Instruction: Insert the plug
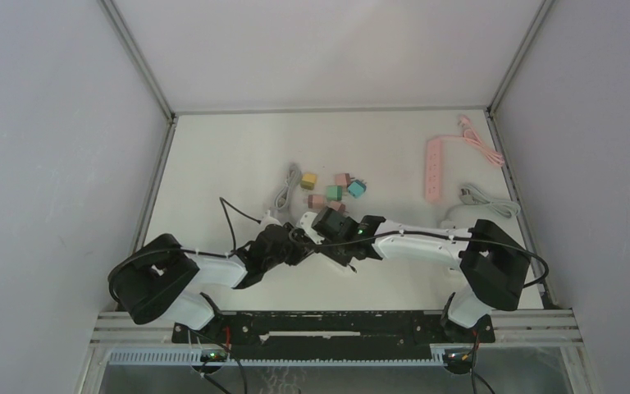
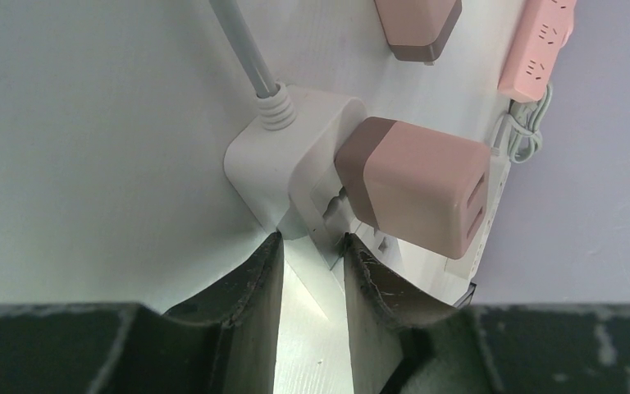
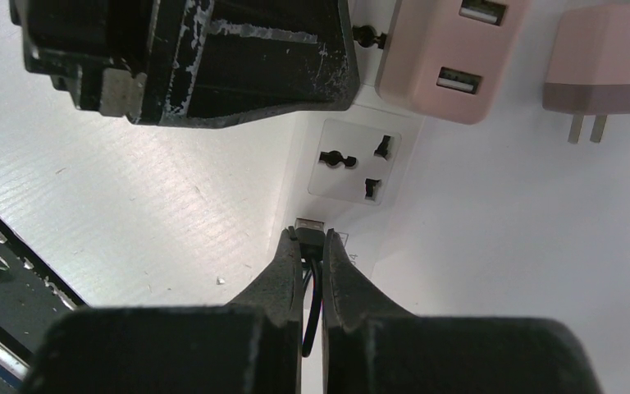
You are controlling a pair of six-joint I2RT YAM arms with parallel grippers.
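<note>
A white power strip (image 2: 267, 168) with a grey cable lies at the table's front middle; my left gripper is shut on its edge at the cable end. A pink plug (image 2: 422, 189) sits on the strip beside those fingers, its prongs out of sight. In the right wrist view the same plug (image 3: 422, 78) shows two USB ports, next to an empty socket panel (image 3: 353, 160). My right gripper is shut on a small dark piece with a metal top and black wire, over the strip below that panel.
Loose plugs, pink (image 3: 599, 61), yellow (image 1: 308, 180), green (image 1: 334, 193) and blue (image 1: 357, 188), lie just behind the grippers. A pink power strip (image 1: 433, 170) and coiled cables lie at the right. The back left of the table is clear.
</note>
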